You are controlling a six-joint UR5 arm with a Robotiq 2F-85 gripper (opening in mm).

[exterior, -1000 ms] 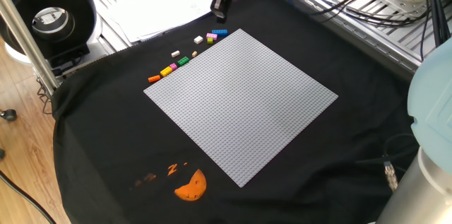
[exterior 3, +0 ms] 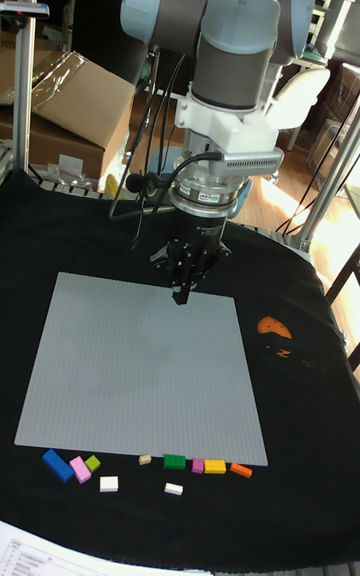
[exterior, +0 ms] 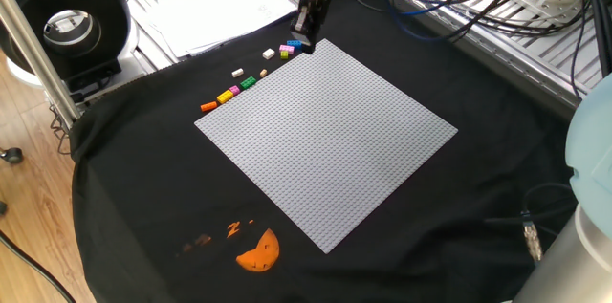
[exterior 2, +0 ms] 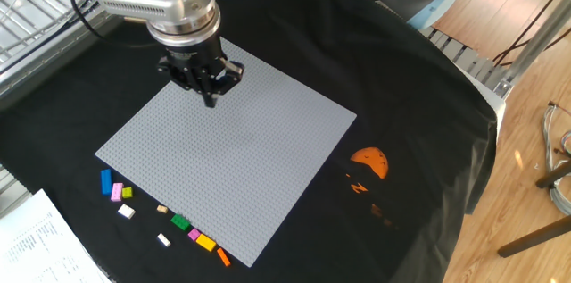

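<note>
My gripper hangs in the air with its fingers together and nothing visible between them. In exterior view 2 it appears over the grey studded baseplate, and in exterior view 3 the gripper overlaps the plate's far edge. Along one side of the plate lie loose bricks: blue, lilac, lime, green, magenta, yellow, orange, a small tan one and two white ones, one a larger white brick. No brick sits on the plate.
Black cloth covers the table, with an orange printed patch beside the plate. Paper sheets lie past the brick row. Dark cables run over the wire rack at one side. The baseplate's top is clear.
Bricks and plate have stayed put.
</note>
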